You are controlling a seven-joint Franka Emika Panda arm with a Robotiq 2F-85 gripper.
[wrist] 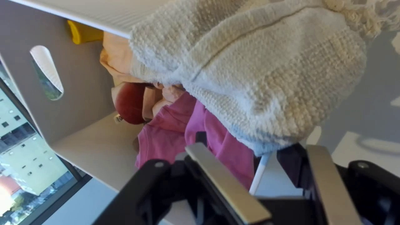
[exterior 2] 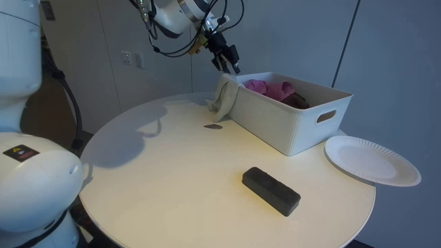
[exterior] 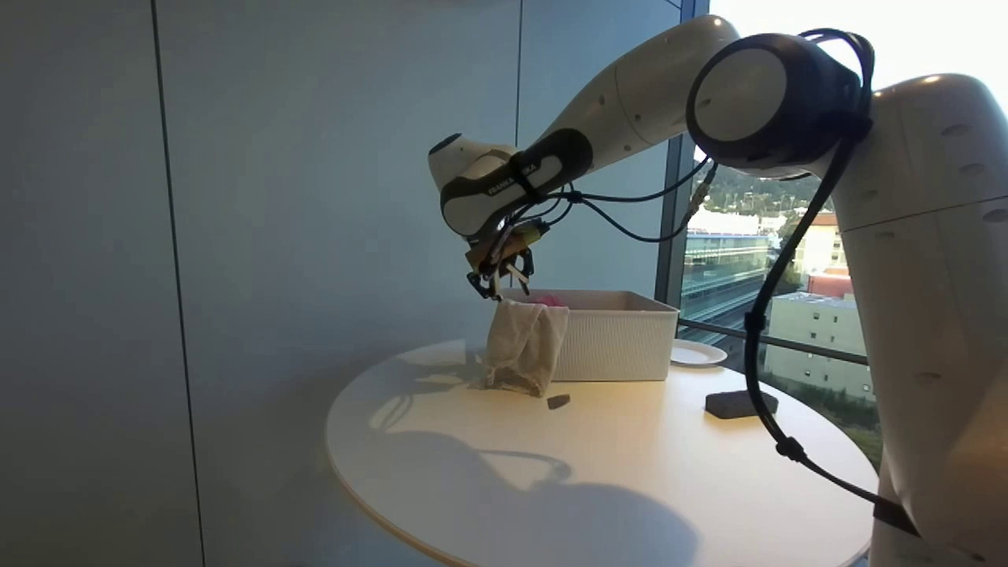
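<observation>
A cream woven cloth (exterior: 527,345) hangs over the side wall of the white bin (exterior: 619,345), its lower end down at the table. My gripper (exterior: 510,291) is tilted just above the cloth's top, at the bin's near-left corner. Its fingers stand apart in exterior view 2, where the gripper (exterior 2: 231,71) is over the same cloth (exterior 2: 225,95). In the wrist view the cloth (wrist: 255,71) fills the upper middle, beyond the parted fingertips, and nothing shows clamped between them. Whether a fingertip touches the cloth I cannot tell.
Pink cloth (exterior 2: 268,89) and other items lie in the bin, with a yellow object (wrist: 88,33) at its far end. A paper plate (exterior 2: 363,159), a dark block (exterior 2: 270,190) and a small dark piece (exterior 2: 213,126) lie on the table (exterior 2: 165,198), whose front is clear.
</observation>
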